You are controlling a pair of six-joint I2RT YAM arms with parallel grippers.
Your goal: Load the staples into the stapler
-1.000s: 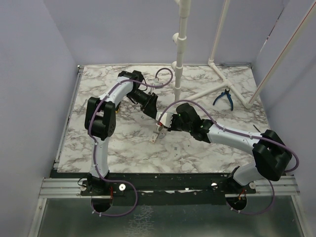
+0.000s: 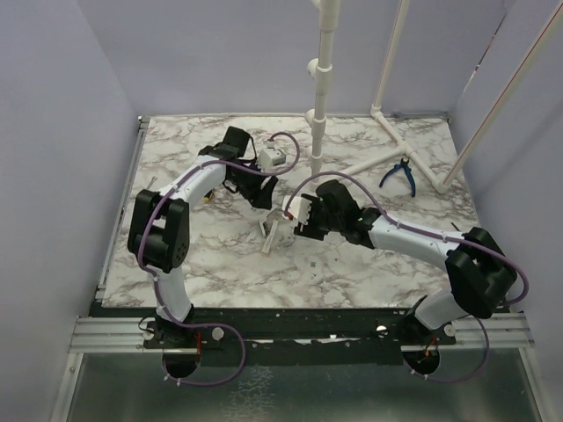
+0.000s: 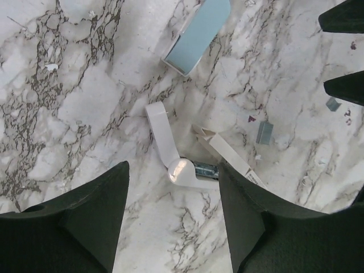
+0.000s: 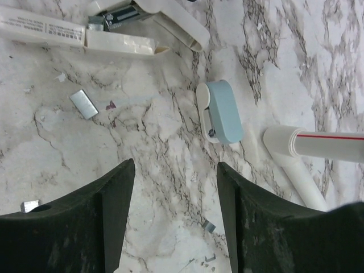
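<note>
The white stapler [image 3: 165, 142] lies opened on the marble table, its dark metal channel [image 4: 128, 15] showing. Two white staple boxes [image 3: 230, 156] lie alongside, near a small metal staple strip [image 4: 83, 104]. A pale blue and white object [image 3: 199, 37] lies apart from them. My left gripper is open above the stapler, nothing between its fingers. My right gripper stands open over bare marble beside the stapler parts, also empty; its fingers appear at the upper right of the left wrist view.
White pipes [image 2: 319, 88] stand and lie behind the grippers. Blue-handled pliers [image 2: 398, 176] lie at the back right. The front of the table [image 2: 202, 277] is mostly clear marble, with small scraps scattered about.
Both arms have shifted slightly, the left one toward the front left, the right one rightward and toward the front. More of the stapler and boxes now shows between them.
</note>
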